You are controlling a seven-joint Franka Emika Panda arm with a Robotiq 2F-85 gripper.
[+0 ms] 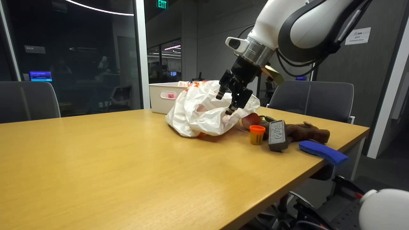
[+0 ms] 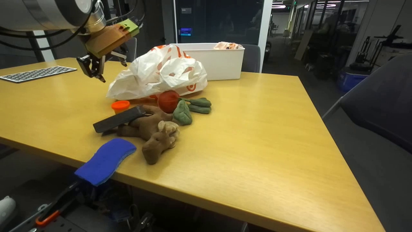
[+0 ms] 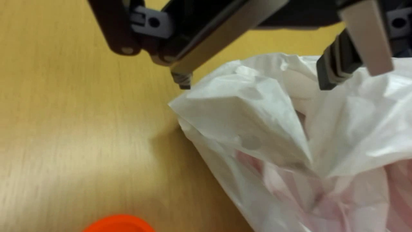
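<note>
A crumpled white plastic bag point(image 1: 191, 115) with orange-red print lies on the table, its creased mouth point(image 3: 251, 116) filling much of the wrist view. Pinkish tones show through its folds; what is inside cannot be made out. My gripper point(image 1: 228, 103) is open and tilted at the bag's edge, its fingers spread wide. In the second exterior view, the gripper point(image 2: 112, 71) hangs just left of the bag point(image 2: 162, 73). One fingertip point(image 3: 181, 79) is by the bag's corner, the other point(image 3: 330, 75) over the plastic; whether either touches is unclear. Nothing is held.
Close by are an orange-lidded tub point(image 1: 257, 134), a dark eraser block point(image 1: 277, 134), a brown plush animal point(image 2: 154, 131), a red beet-like toy point(image 2: 168, 101) and a blue pad point(image 2: 104, 160) over the table edge. Behind stands a white bin point(image 2: 224, 63). A keyboard point(image 2: 38, 73) lies far left.
</note>
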